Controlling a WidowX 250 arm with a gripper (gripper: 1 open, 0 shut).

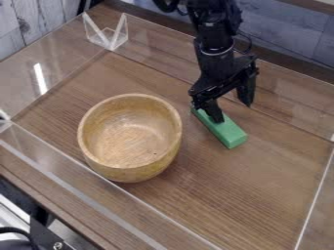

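My black gripper [220, 98] hangs from the top centre, open, its fingers just above and around the upper end of a green block [226, 129] lying on the wooden table [196, 205]. The block is long and angled toward the lower right. A large tan bowl [131, 137] sits to its left.
A small clear plastic V-shaped object [109, 34] stands at the back left. The table is otherwise clear at the left, right and front. Dark cables or objects show at the bottom-left edge.
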